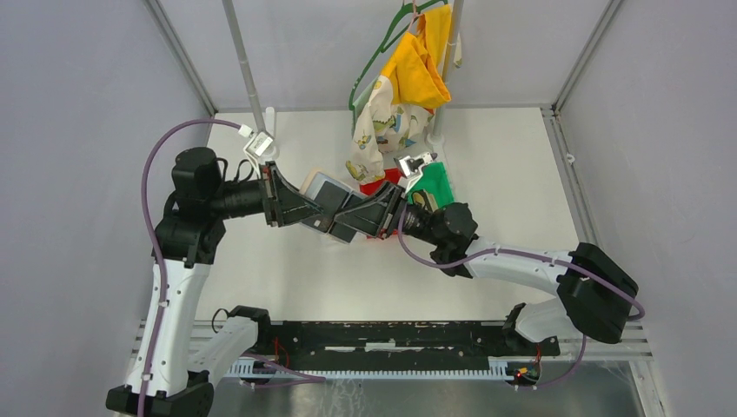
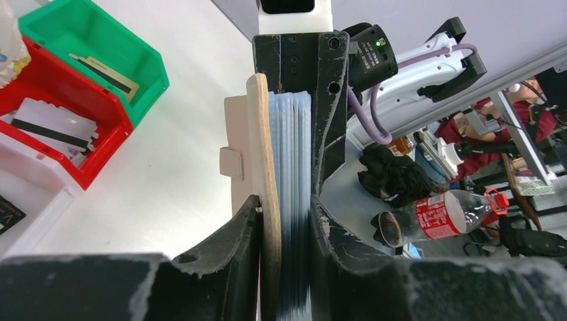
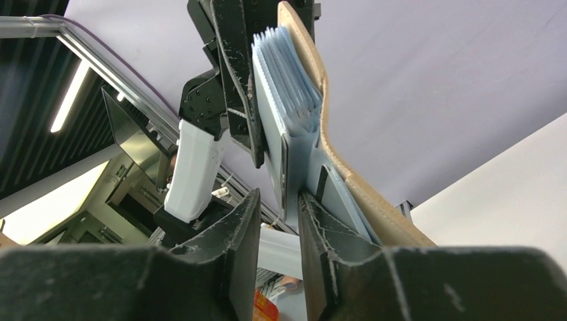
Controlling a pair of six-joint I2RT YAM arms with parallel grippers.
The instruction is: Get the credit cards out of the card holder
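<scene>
A card holder (image 1: 330,200) with a tan cover and a stack of translucent card sleeves is held up in my left gripper. In the left wrist view, my left gripper is shut on the holder (image 2: 271,167), pinching cover and sleeves. My right gripper (image 1: 352,217) reaches in from the right. In the right wrist view its fingertips (image 3: 313,212) are at the sleeve edges, partly apart; whether anything is pinched between them is unclear. Dark card shapes show among the sleeves.
A red bin (image 2: 100,154) with cards, a green bin (image 2: 154,73) and a white container (image 2: 47,207) stand on the white table. Hanging clothes (image 1: 408,69) are at the back. The table's sides are clear.
</scene>
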